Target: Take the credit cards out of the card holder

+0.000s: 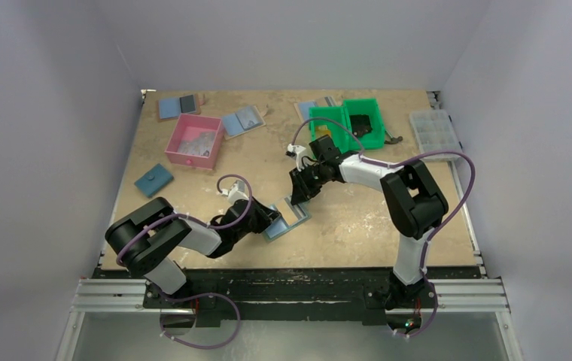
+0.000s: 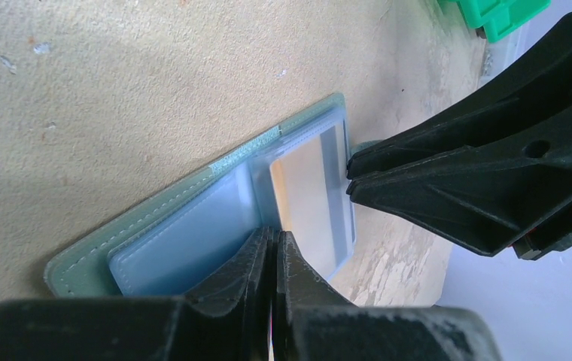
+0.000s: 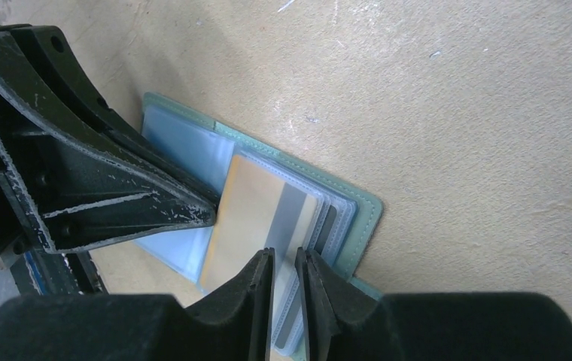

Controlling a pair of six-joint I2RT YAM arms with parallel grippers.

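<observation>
An open blue card holder (image 1: 274, 232) with a teal border lies on the table front centre, a cream card (image 3: 241, 210) in clear sleeves on one half. My left gripper has its fingers together at the middle of the holder, by the card's edge; what is between them is hidden. My right gripper is a little open, its fingertips over the sleeves at the card's other edge. Whether it touches them is unclear. In the left wrist view it sits just beyond the holder's right half.
A pink box (image 1: 211, 135), green containers (image 1: 373, 135), other card holders (image 1: 238, 125) and a clear organiser (image 1: 433, 131) stand along the back. A closed blue holder (image 1: 153, 180) lies at left. The table right of the open holder is clear.
</observation>
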